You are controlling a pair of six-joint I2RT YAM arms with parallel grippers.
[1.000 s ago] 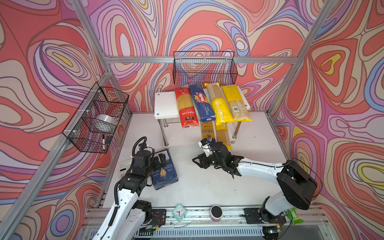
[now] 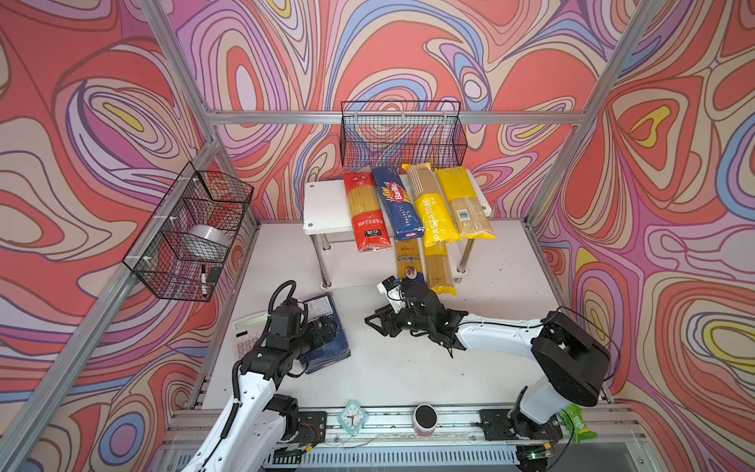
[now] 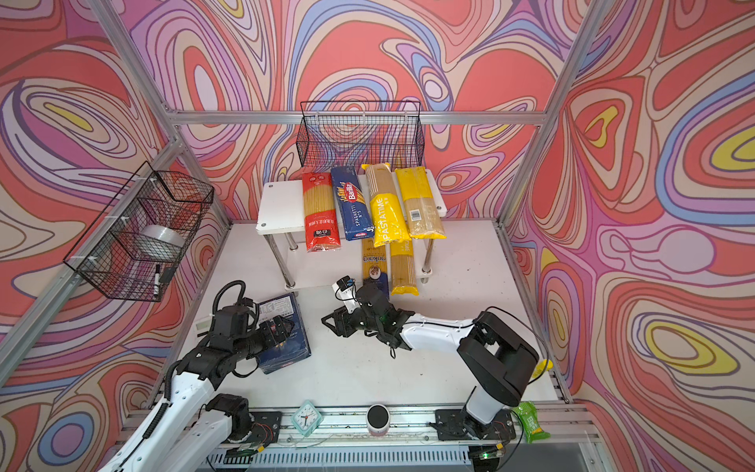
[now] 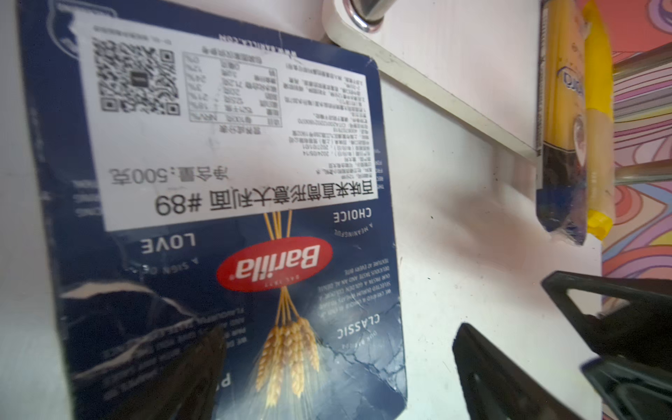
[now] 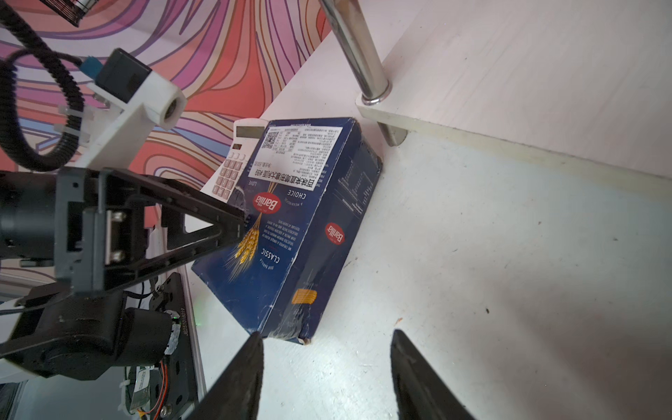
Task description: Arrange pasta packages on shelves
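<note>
A blue Barilla pasta box (image 2: 331, 350) lies on the table at the left; my left gripper (image 2: 317, 330) is open just over it, with the box between and below its fingers in the left wrist view. My right gripper stands open over bare table to the box's right, nothing between its fingers. Red (image 2: 367, 208), blue (image 2: 397, 200) and two yellow packages (image 2: 428, 200) lie side by side on the upper shelf. Two more packages (image 2: 436, 267) lie on the lower shelf.
The shelf (image 2: 326, 204) has room at its left end. A calculator (image 5: 224, 175) lies beside the box. Wire baskets (image 2: 188, 244) hang at left and back. A clock (image 2: 352, 417) and cup (image 2: 424, 418) sit at the front.
The right arm has moved left toward the box. My left gripper has shifted slightly right and down over the box. The packages have not visibly moved.
</note>
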